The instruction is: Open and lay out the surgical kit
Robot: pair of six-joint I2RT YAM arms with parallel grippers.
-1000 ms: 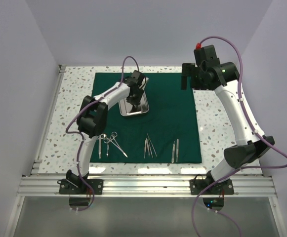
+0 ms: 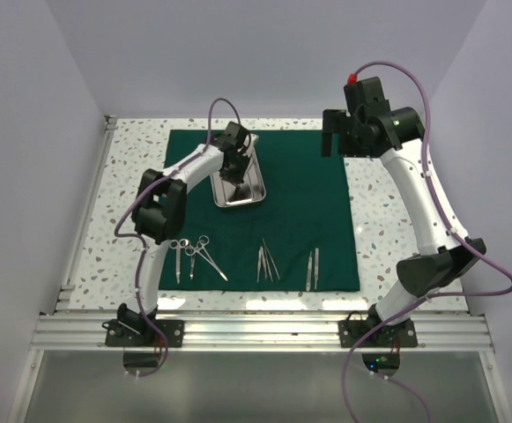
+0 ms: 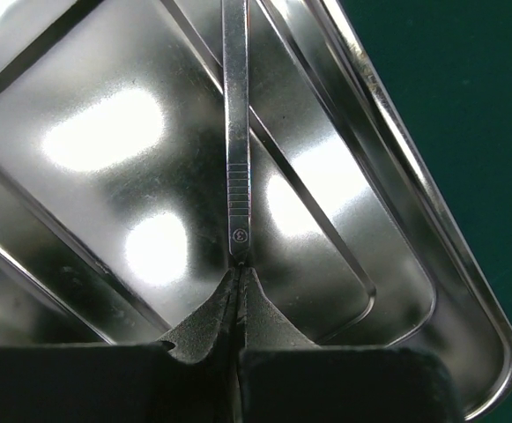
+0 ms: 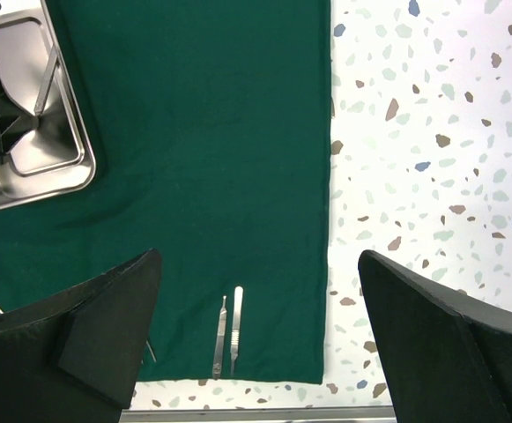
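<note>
A flat metal handle marked 3 (image 3: pixel 238 176) lies in the steel tray (image 3: pixel 405 167), pointing away from my left gripper. That gripper is shut, its tips meeting right at the handle's near end; whether they pinch it cannot be made out. From above, the left gripper (image 2: pixel 240 187) is down inside the tray (image 2: pixel 247 202). My right gripper is open and empty, high over the right side of the green cloth (image 4: pixel 211 176). Two slim knife-like tools, one (image 4: pixel 220 339) beside the other (image 4: pixel 235 330), lie parallel on the cloth below.
Ring-handled instruments (image 2: pixel 204 251) lie at the cloth's front left, and slender tweezers-like tools (image 2: pixel 262 262) at front centre. Cloth right of the tray (image 2: pixel 304 194) is bare. Speckled tabletop (image 2: pixel 383 211) shows clear along the right side.
Over the last second my left gripper has shifted slightly left within the tray. The right arm has moved only a touch. The laid-out instruments are where they were.
</note>
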